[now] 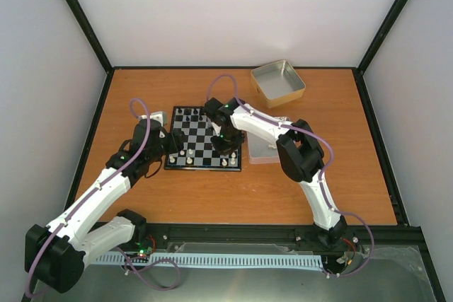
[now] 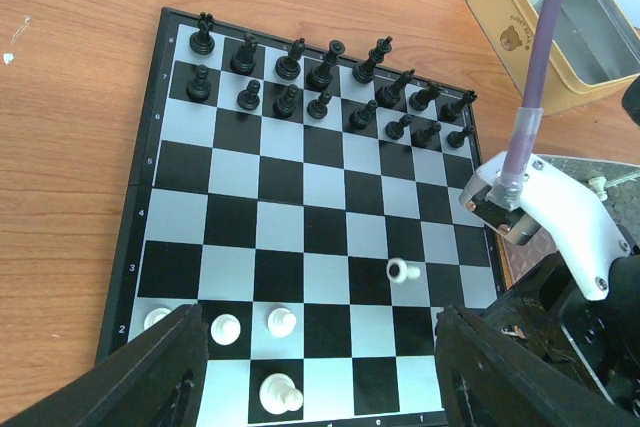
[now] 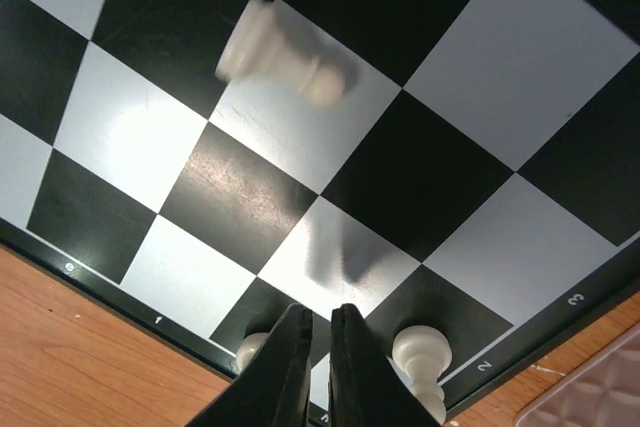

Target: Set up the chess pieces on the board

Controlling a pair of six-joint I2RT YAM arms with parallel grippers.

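Note:
The chessboard (image 1: 199, 126) holds black pieces in rows along its back edge (image 2: 322, 74) and a few white pieces upright at the front (image 2: 282, 321). A white piece (image 3: 285, 52) lies on its side on a light square, blurred in the right wrist view. My left gripper hangs over the board's left part, its fingers apart with nothing seen between them. My right gripper is over the board's right part, its fingertips together; no piece shows between them.
A gold tin (image 1: 277, 83) stands behind the board to the right. A clear plastic tray (image 1: 263, 153) sits along the board's right side, partly under the right arm. Bare wood is left of the board.

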